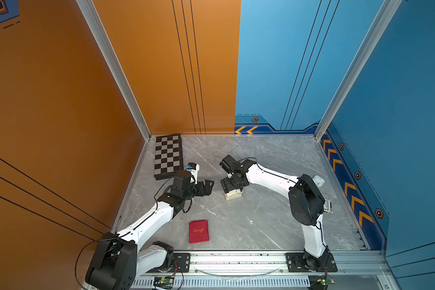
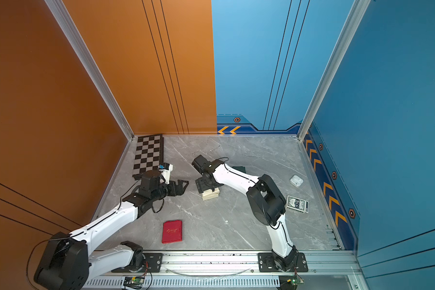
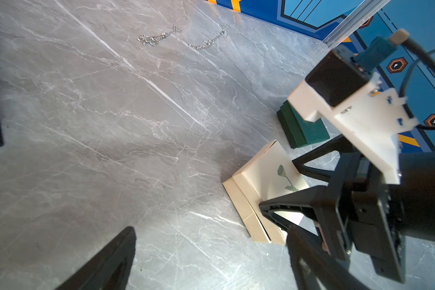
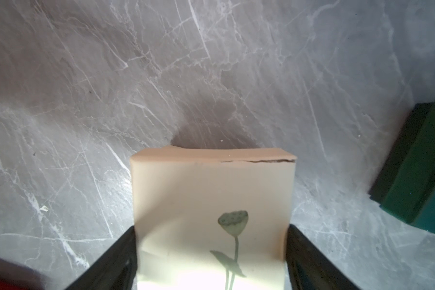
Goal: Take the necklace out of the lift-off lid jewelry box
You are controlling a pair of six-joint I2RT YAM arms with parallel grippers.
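A cream lift-off-lid box [image 1: 233, 194], printed with a plant on top, stands mid-table. My right gripper is open around it, a finger at each side of the lid in the right wrist view. My left gripper stands open to the left of the box, nothing between its fingers. Two silver chains, one a necklace [image 3: 154, 38], lie on the table behind the box. The inside of the box is hidden.
A dark green box [image 3: 302, 128] sits behind the cream box. A chessboard [image 1: 167, 154] lies back left, a red pouch [image 1: 198, 232] near the front, a card deck [image 2: 297, 204] at right. The central front table is mostly clear.
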